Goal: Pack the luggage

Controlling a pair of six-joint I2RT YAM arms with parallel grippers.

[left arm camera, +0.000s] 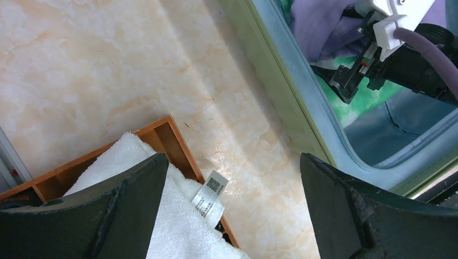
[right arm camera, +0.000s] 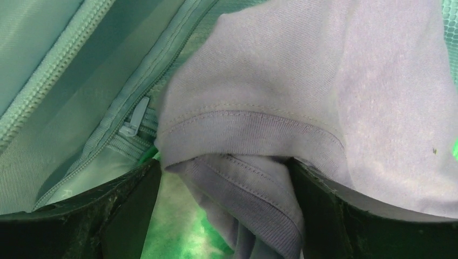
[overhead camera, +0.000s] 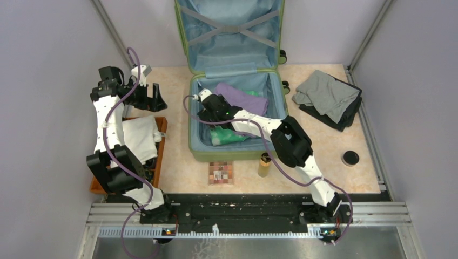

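Observation:
The open green suitcase (overhead camera: 197, 150) holds a folded purple garment (overhead camera: 243, 100) on a green-and-white item (overhead camera: 227, 137). My right gripper (overhead camera: 208, 110) is down inside it at the left part; in the right wrist view its open fingers straddle a crumpled hem of the purple garment (right arm camera: 270, 70), close to the zipped lining. My left gripper (overhead camera: 154, 100) stands open over the left end of the table, above an orange wooden box (left arm camera: 173, 137) with white towels (left arm camera: 183, 226), nothing between its fingers.
A grey-and-black clothing pile (overhead camera: 327, 94) and a dark round tin (overhead camera: 350, 158) lie at the right. A palette (overhead camera: 220, 178) and gold bottle (overhead camera: 264, 168) stand in front of the suitcase.

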